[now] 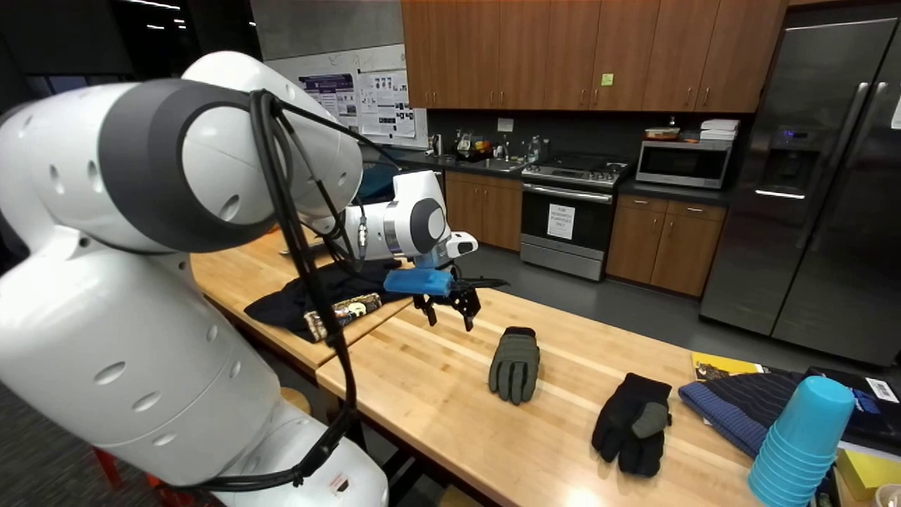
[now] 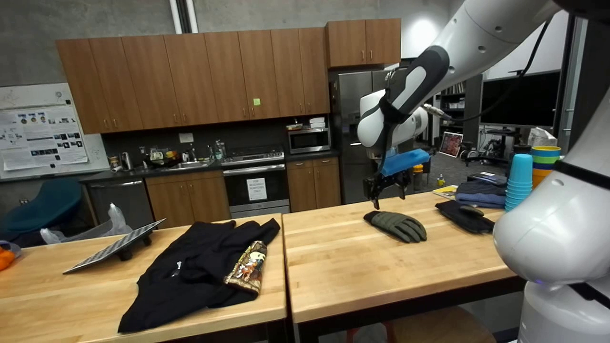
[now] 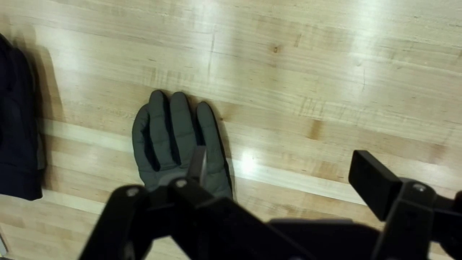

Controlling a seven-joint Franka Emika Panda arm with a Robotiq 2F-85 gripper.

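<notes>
A grey-green glove point(image 1: 514, 366) lies flat on the wooden table, fingers toward the robot's side. To its right is a black glove point(image 1: 635, 425) with a grey patch. My gripper point(image 1: 450, 321) hangs above the tabletop, left of the green glove in the first exterior view. Its two fingers stand wide apart with only air between them. Seen from the wrist, one finger point(image 3: 197, 167) covers part of the green glove point(image 3: 162, 134), whose cuff is hidden. At the left edge of that view, the black glove point(image 3: 19, 130) is cut off.
A black garment point(image 2: 200, 263) with a printed patch lies on the left table. Stacked blue cups point(image 1: 802, 443) and folded knitwear point(image 1: 743, 405) occupy the right end. Bare table point(image 2: 337, 274) shows in front of the green glove.
</notes>
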